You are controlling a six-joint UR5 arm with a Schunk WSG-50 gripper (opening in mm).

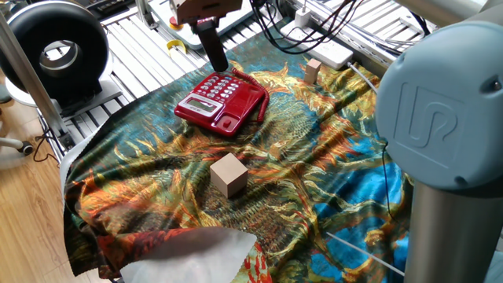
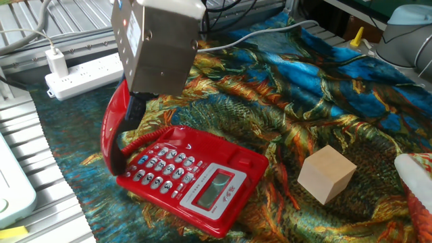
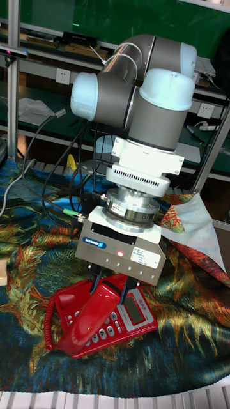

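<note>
A red desk telephone [image 2: 226, 152] with a keypad and small display lies on the patterned cloth. Its red handset [image 2: 113, 125] is off the body, tilted steeply, with the lower end close to the keypad side's edge. My gripper [image 3: 110, 294] is shut on the handset, a dark finger [image 3: 123, 297] on either side of it. The coiled red cord [image 3: 49, 320] still links handset and phone. From exterior view 1, a dark finger hides most of the handset.
A wooden cube [image 1: 229, 174] sits on the cloth apart from the phone, and a smaller wooden block [image 1: 313, 71] lies near the white power strip [image 2: 84, 76]. Black cables [image 1: 287, 35] hang by the arm. Folds run across the cloth [image 1: 149, 169].
</note>
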